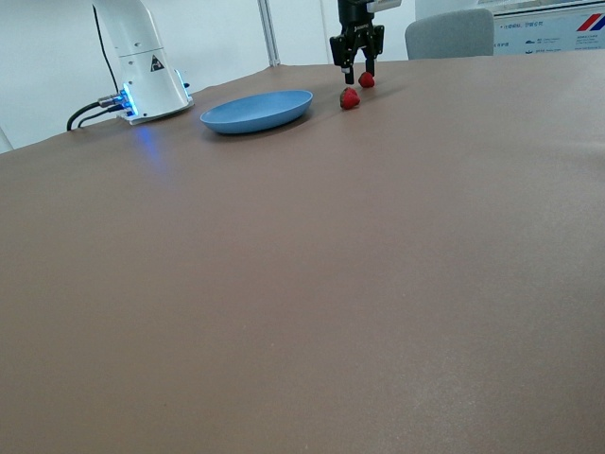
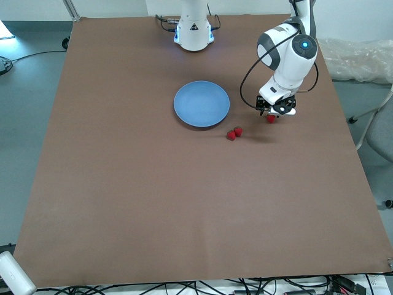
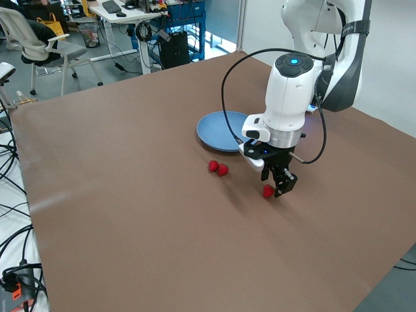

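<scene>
A blue plate (image 2: 201,103) lies on the brown table, also visible as a shallow dish (image 1: 256,111) in the top view. Two strawberries (image 2: 231,135) sit just right of and in front of it; another strawberry (image 3: 268,191) lies apart, at my gripper. My black gripper (image 1: 357,73) hangs low over that single strawberry, its two fingers apart, the berry showing near them. Whether the fingers straddle it or stand beside it is unclear. The plate is partly hidden behind my arm in the right view.
The white base (image 2: 193,34) of my own arm, with cables, stands at the table's back. The front and left of the table (image 2: 184,203) are clear. A grey chair (image 2: 379,129) is beyond the right edge.
</scene>
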